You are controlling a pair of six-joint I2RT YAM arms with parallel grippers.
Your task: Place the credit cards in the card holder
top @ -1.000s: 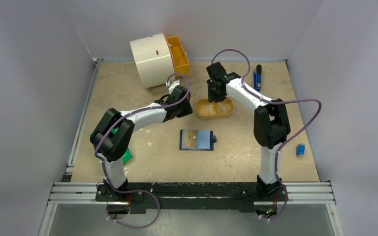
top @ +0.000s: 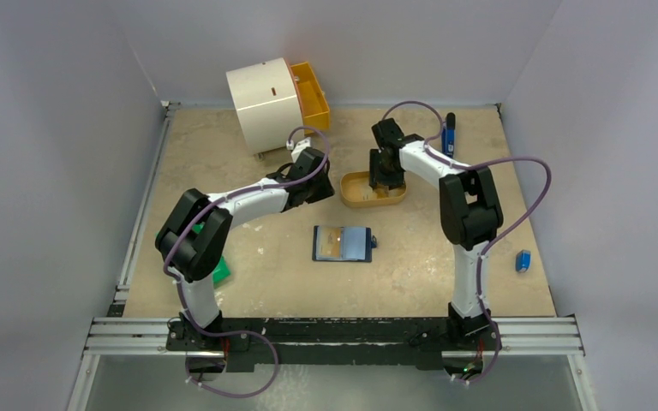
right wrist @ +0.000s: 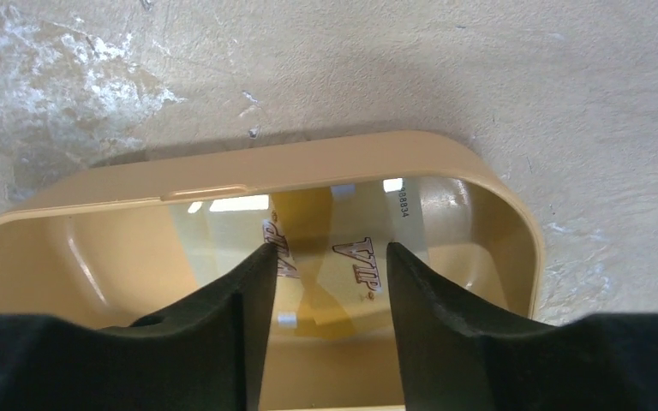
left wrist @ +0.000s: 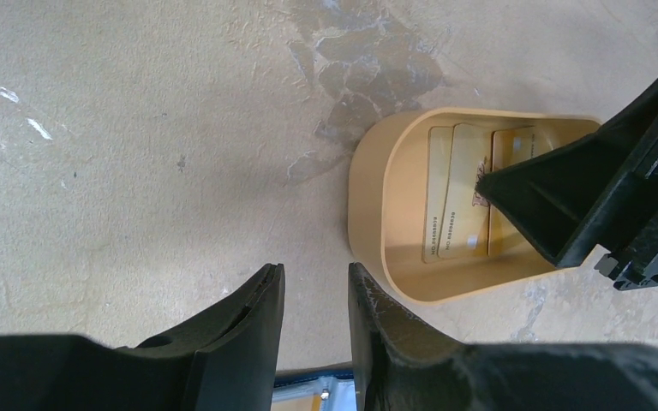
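In the right wrist view, overlapping gold credit cards point(right wrist: 355, 231) lie on the bottom of a tan tray point(right wrist: 308, 167). Over them, my right gripper stands part open, one fingertip on each side of the printed middle of the cards; contact cannot be judged. The left wrist view shows more of the cards point(left wrist: 463, 188) beyond the black right fingers point(left wrist: 557, 197). My left gripper is part open and empty, left of the tray point(left wrist: 367, 197). Nearer the front lies the open dark-blue card holder point(top: 354, 243), a gold card point(top: 330, 243) showing in its left half.
A white rounded container point(top: 266, 104) with a yellow drawer point(top: 311, 94) stands at the back. A blue-and-black object point(top: 449, 135) lies back right, a small blue box point(top: 523, 261) far right. Green items point(top: 221, 271) sit under the left arm. Table around the holder is clear.
My right gripper has come forward over the tray. The left arm, tray and holder have stayed put.
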